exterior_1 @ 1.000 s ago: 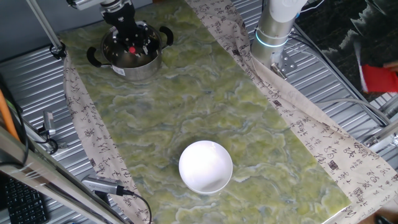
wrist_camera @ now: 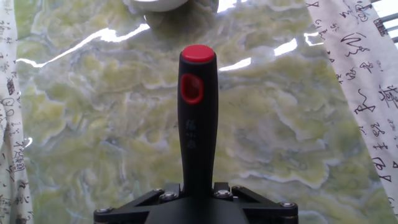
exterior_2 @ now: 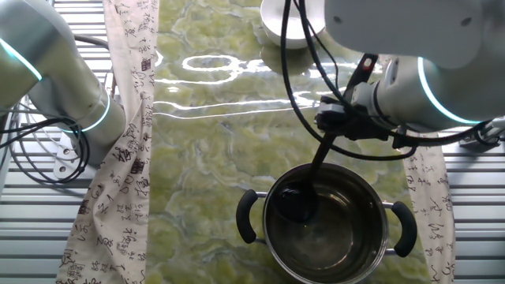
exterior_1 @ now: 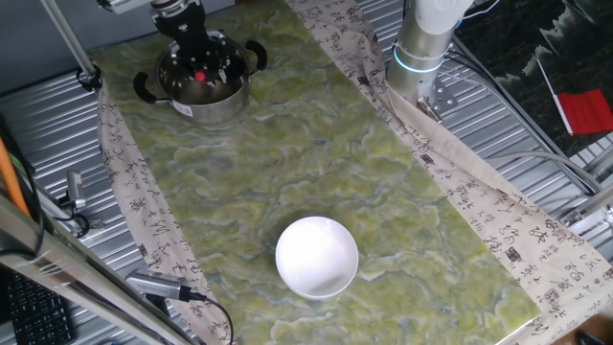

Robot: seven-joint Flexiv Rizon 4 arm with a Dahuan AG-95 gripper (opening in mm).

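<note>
A black ladle (exterior_2: pixel 296 203) hangs with its scoop inside the steel pot (exterior_2: pixel 335 246), over the pot's left part in exterior view 2; whether it touches the bottom I cannot tell. My gripper (exterior_2: pixel 338 120) is shut on the ladle's handle, above the pot's far rim. In the wrist view the black handle (wrist_camera: pixel 198 134) with its red end cap sticks up between the fingers. The pot shows no contents that I can make out. A white bowl (exterior_1: pixel 316 257) rests apart on the green marbled table and looks empty.
Two black side handles (exterior_2: pixel 404 229) stick out from the pot. My own arm's base (exterior_1: pixel 417 62) stands beyond the patterned cloth. A grey device with a cable (exterior_1: pixel 158 286) lies at the table's edge. Bare tabletop (exterior_1: pixel 278 163) separates pot and bowl.
My gripper and the ladle have shifted very slightly left over the pot in exterior view 1. The red flag at the far right has moved, and a hand there has withdrawn.
</note>
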